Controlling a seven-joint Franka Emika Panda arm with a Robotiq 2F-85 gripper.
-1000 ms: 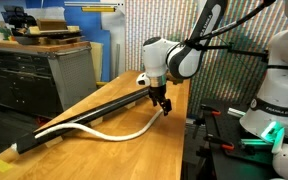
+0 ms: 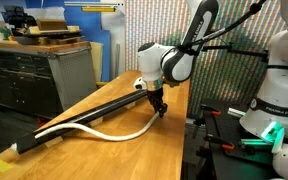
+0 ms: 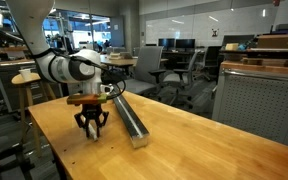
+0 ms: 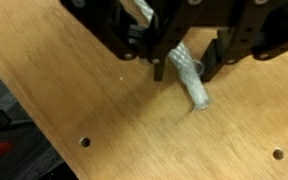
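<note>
A white braided hose or rope [image 2: 112,138] curves over the wooden table, one end near my gripper [image 2: 159,112]. My gripper points down over that end in the wrist view. Its dark fingers stand apart on both sides of the white end [image 4: 195,88], with some gap at the left finger. In exterior view 2, the gripper [image 3: 91,126] is low at the tabletop and the arm hides most of the hose. Whether the fingers touch the hose cannot be made out.
A long black channel [image 2: 83,119] lies across the table behind the hose; its near end [image 3: 138,139] shows in the second exterior view. Bare wood [image 3: 199,145] stretches to the right there. A grey cabinet [image 2: 44,78] stands beyond the table.
My gripper has come down a little toward the hose end. The hose and the black channel look unmoved.
</note>
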